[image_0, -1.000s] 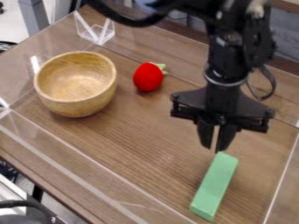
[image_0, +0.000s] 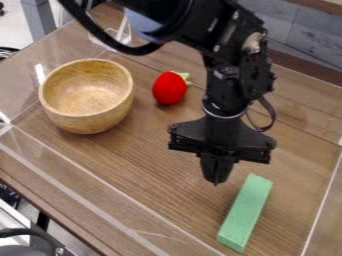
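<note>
My gripper (image_0: 217, 168) hangs low over the middle of the wooden table, shut, with nothing visible between its fingers. A green rectangular block (image_0: 243, 213) lies at the lower right, below and to the right of the gripper. A red object (image_0: 170, 88) with a pale green tip, like a vegetable, lies behind and left of the gripper. A tan wooden bowl (image_0: 86, 95) rests at the left.
The table (image_0: 100, 180) is bare at the front left and centre. Cables lie beyond its left edge. A pale panel stands at the back right.
My gripper and arm have moved left and slightly down in the view, away from above the green block. The bowl, red object and block have not moved.
</note>
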